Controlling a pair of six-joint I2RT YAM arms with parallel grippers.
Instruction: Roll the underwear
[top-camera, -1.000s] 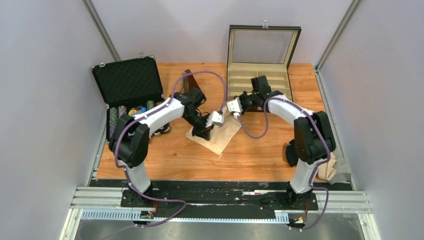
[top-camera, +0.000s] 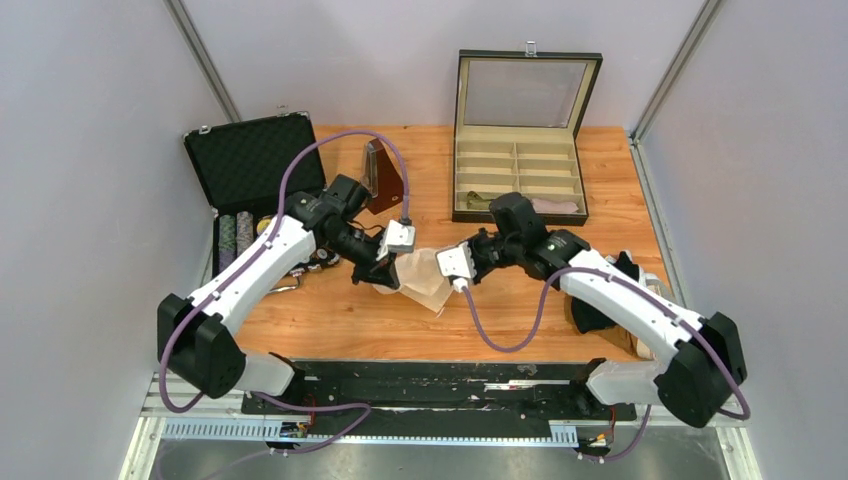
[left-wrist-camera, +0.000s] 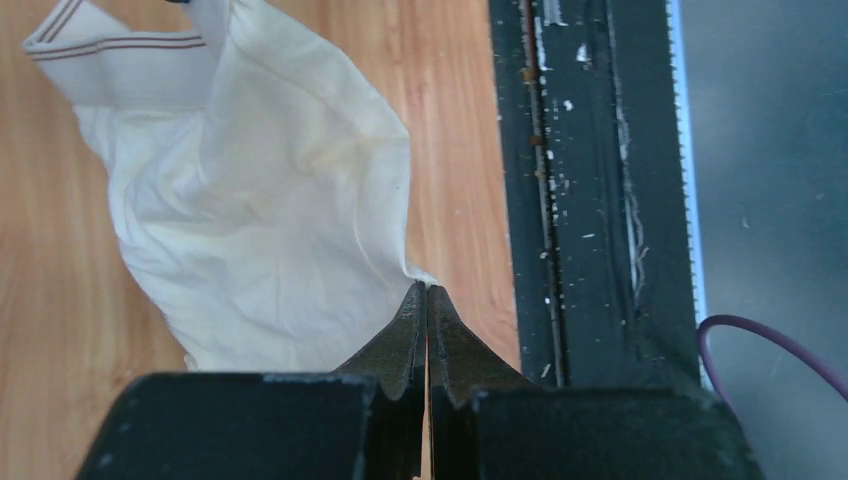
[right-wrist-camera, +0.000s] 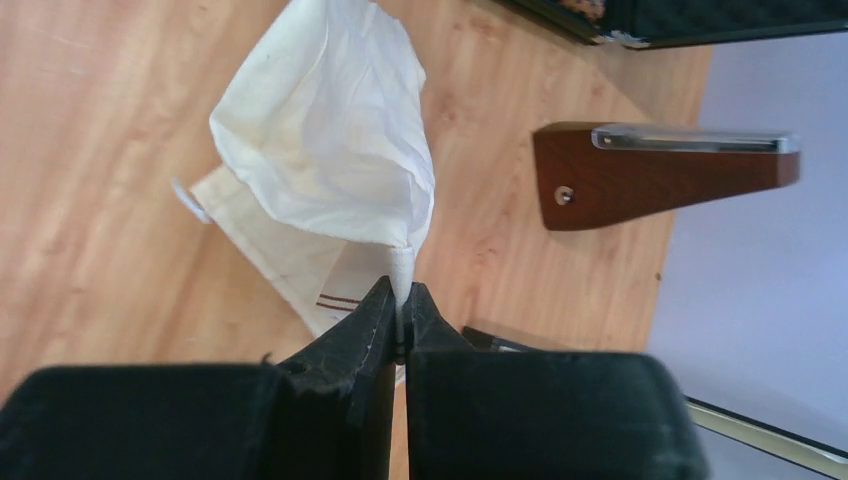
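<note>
The cream-white underwear (top-camera: 428, 286) lies bunched and partly folded over on the table between my two arms. In the left wrist view, a fold of the underwear (left-wrist-camera: 285, 200) tapers down to the tips of my left gripper, which is shut on that edge. My right gripper is shut on a pinched fold of the underwear (right-wrist-camera: 325, 130), with the cloth draping away from its tips. A striped waistband shows below the raised cloth. From above, the arms hide part of the garment.
A compartment box (top-camera: 518, 142) with a few cloth pieces stands open at the back. On the left is an open black case (top-camera: 255, 160) holding rolled items; a brown wooden holder (top-camera: 386, 185) stands behind the left arm. Dark and pale cloth items (top-camera: 590, 312) lie at the right.
My left gripper went left. The right gripper also moved forward from near the box. The underwear went from mostly spread to bunched between them.
</note>
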